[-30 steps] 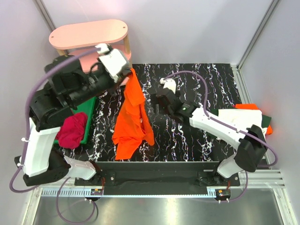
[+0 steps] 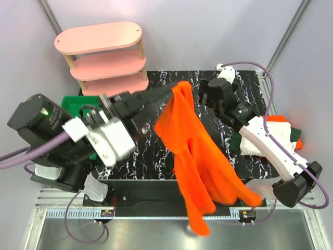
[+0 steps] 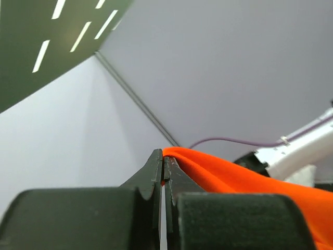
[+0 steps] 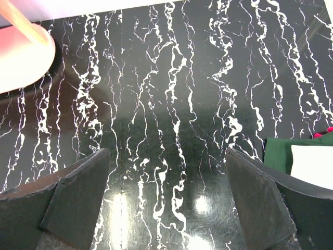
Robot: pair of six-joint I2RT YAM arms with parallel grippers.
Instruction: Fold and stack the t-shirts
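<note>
An orange shirt (image 2: 195,151) hangs crumpled in the air from my left gripper (image 2: 174,91), its loose lower end swinging towards the table's front edge. In the left wrist view my left gripper is shut on a bunch of the orange shirt (image 3: 250,182), which trails off to the right. My right gripper stands open above the bare table, nothing between its fingers. Folded shirts, a white one (image 2: 268,136) with green and orange edges showing, lie at the table's right side.
A pink shelf (image 2: 99,39) stands at the back left. The green bin (image 2: 70,104) at the left is largely covered by my left arm. Free black marbled table (image 4: 171,104) lies under my right gripper.
My left gripper has swung right and lifted the orange shirt, which now hangs over the table's middle and front. The right arm moved right.
</note>
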